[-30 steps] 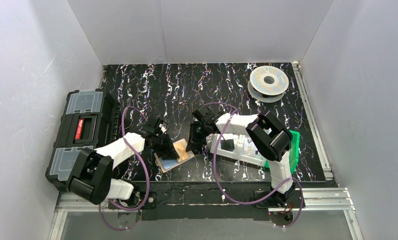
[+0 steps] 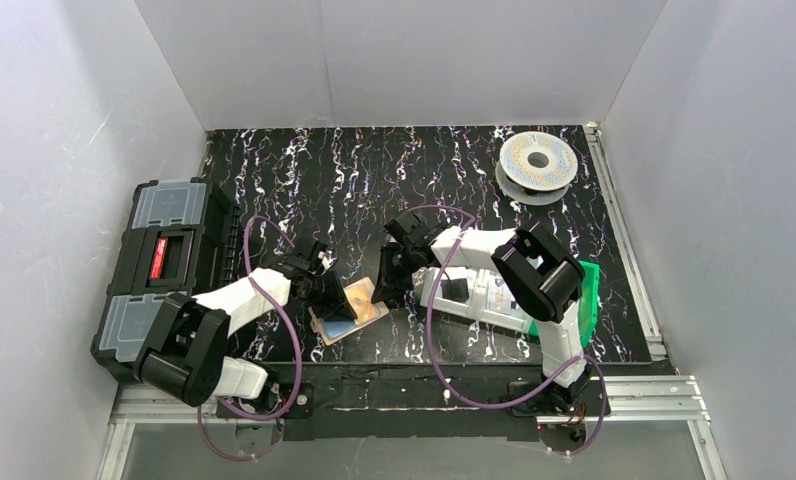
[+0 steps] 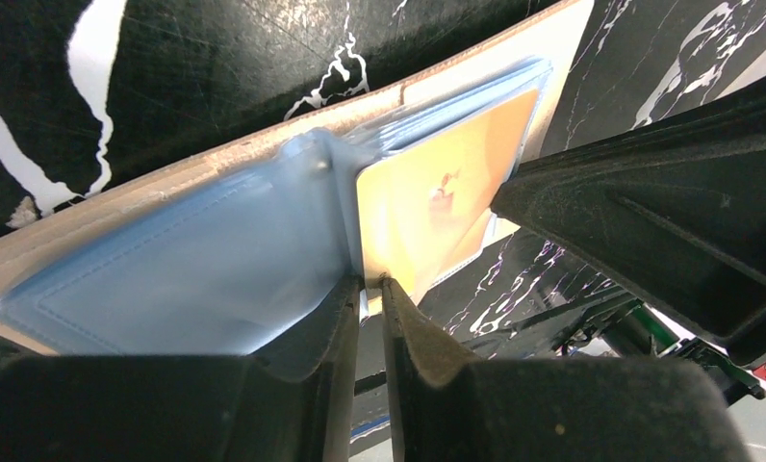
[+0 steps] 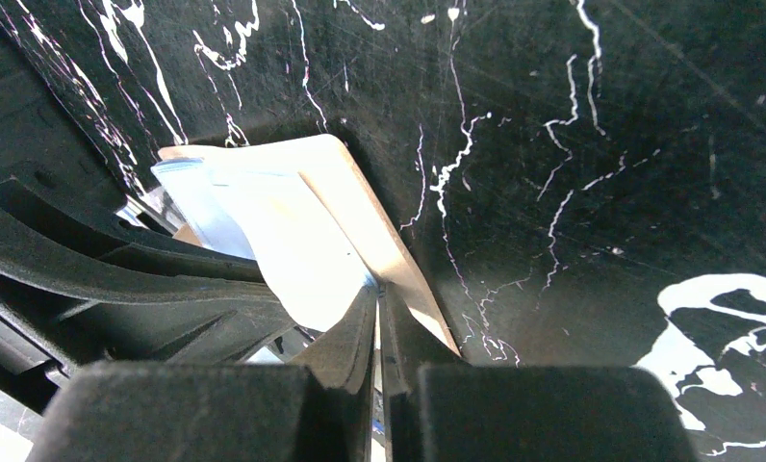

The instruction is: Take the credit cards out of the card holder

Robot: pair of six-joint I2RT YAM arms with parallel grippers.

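Note:
The card holder [image 2: 334,328] lies open on the dark marbled table, tan outside with a blue sleeve [image 3: 196,265] on one side. At the sleeve's edge an orange card [image 3: 446,188] shows, still lying within the holder. My left gripper has its fingertips close together at that card's near edge; whether they pinch it is unclear. On the holder's other end, my right gripper is shut at the tan border, where the pale inner flap [image 4: 302,250] tapers to its tips. The right gripper's dark finger also reaches the card's right edge in the left wrist view.
A black toolbox [image 2: 164,265] stands at the left. To the right, a white box with compartments [image 2: 484,295] lies partly under my right arm, beside a green tray [image 2: 589,310]. A reel [image 2: 537,165] sits at the back right. The table's back middle is clear.
My left gripper has shifted very slightly down and to the right over the holder. My right arm and the holder look unmoved.

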